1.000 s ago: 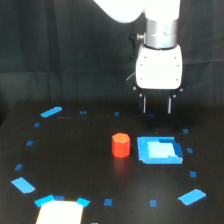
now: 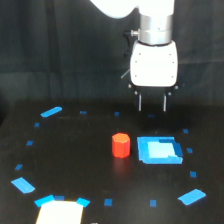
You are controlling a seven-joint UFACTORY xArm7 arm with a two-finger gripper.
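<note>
My gripper (image 2: 153, 100) hangs open in the upper right, its two dark fingers apart with nothing visible between them. It is above a blue square tray (image 2: 142, 150) that has a pale light-blue piece (image 2: 163, 150) inside. A red hexagonal block (image 2: 121, 145) sits on the dark table to the left of the tray. A cream square object (image 2: 60, 214) lies at the bottom left, partly cut off, with blue tape around it.
The dark table (image 2: 100, 185) carries blue tape strips and small blue marks near its edges. The middle front and left areas are clear. A dark curtain stands behind.
My gripper has shifted slightly left and up. The objects on the table have not visibly moved.
</note>
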